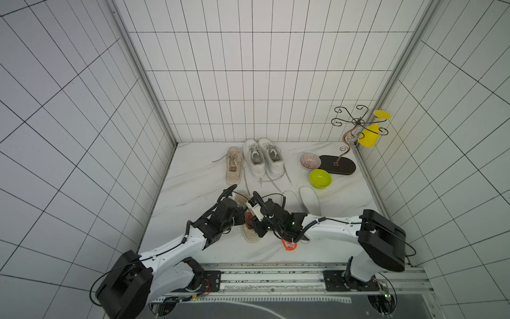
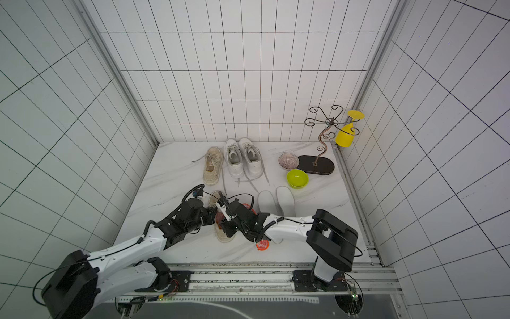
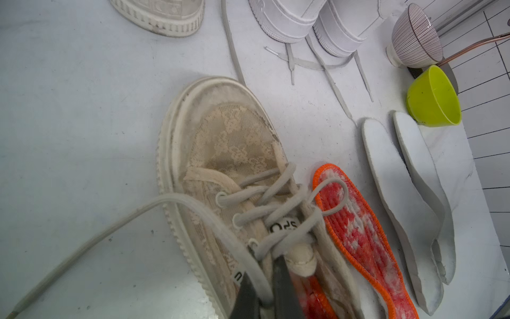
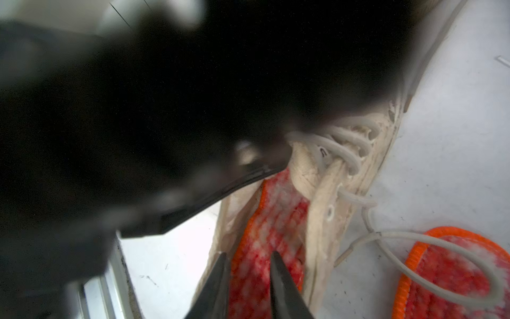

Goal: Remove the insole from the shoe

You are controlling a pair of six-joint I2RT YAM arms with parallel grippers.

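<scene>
A beige sneaker point(image 3: 223, 138) lies at the front middle under both grippers, a red orange-edged insole point(image 4: 281, 212) inside it. My left gripper is shut at the shoe's laced opening, by a white lace; whether anything thin is between its fingers is unclear. My right gripper hangs over the red insole in the shoe, fingers parted, with the insole showing between them. The left arm's dark body fills the upper part of the right wrist view. A second red insole point(image 3: 356, 228) lies right of the shoe.
Two white insoles point(image 3: 393, 202) lie to the right. A beige shoe point(image 1: 233, 164) and white sneakers point(image 1: 257, 159) stand at the back, with a pink striped bowl point(image 1: 310, 160), a green bowl point(image 1: 319, 178) and a metal stand point(image 1: 334, 164) to their right. Loose laces lie about.
</scene>
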